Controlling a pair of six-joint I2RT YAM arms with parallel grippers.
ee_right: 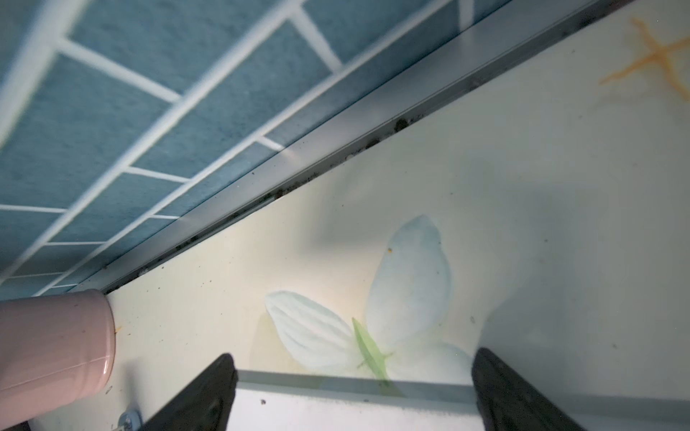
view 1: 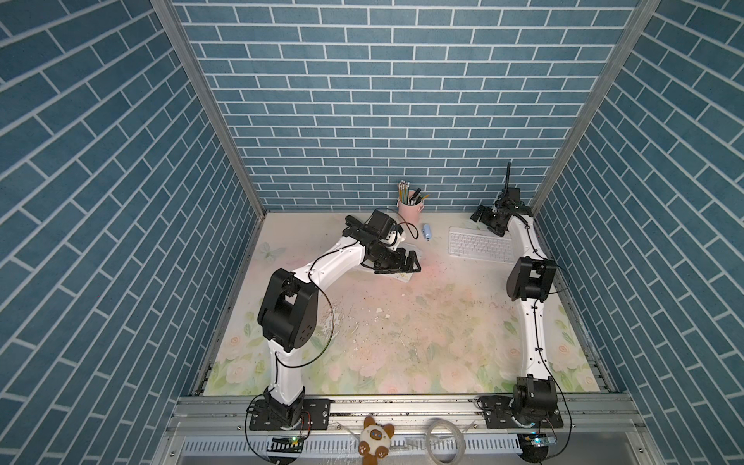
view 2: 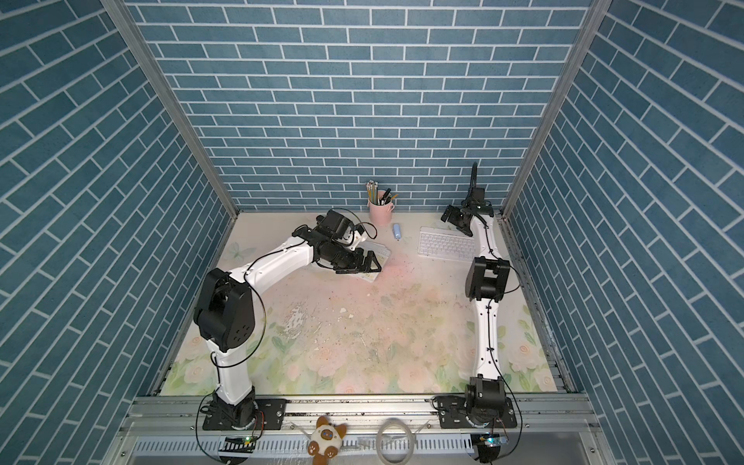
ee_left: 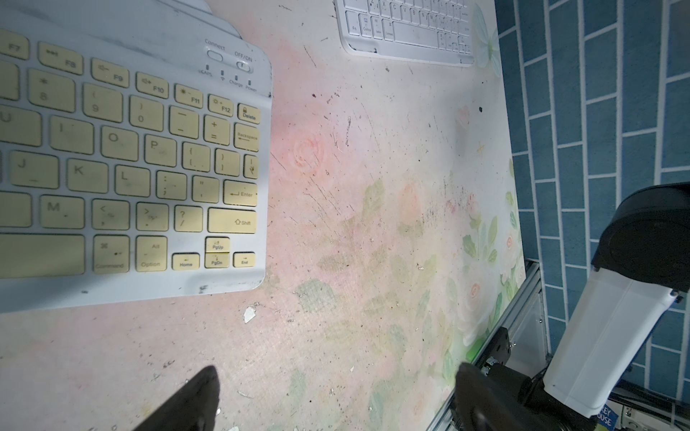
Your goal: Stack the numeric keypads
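The left keypad, a white board with yellowed keys (ee_left: 115,183), lies under my left gripper (view 1: 408,264); the arm hides much of it from above. Seen from the left wrist, the left gripper's dark fingers (ee_left: 192,402) stand wide apart with nothing between them, past the board's edge. A second keypad, white (view 1: 474,244), lies flat at the back right, also visible at the top of the left wrist view (ee_left: 406,25). Beyond its far edge, my right gripper (view 2: 455,219) is open and empty near the back wall. The right wrist view shows its separated fingers (ee_right: 208,395) above a white edge.
A pink cup of pens (view 1: 410,210) stands by the back wall between the arms, with a small blue item (view 1: 426,231) beside it. The right arm (view 1: 533,279) runs close to the right wall. Apart from small pale scraps, the middle and front table are clear.
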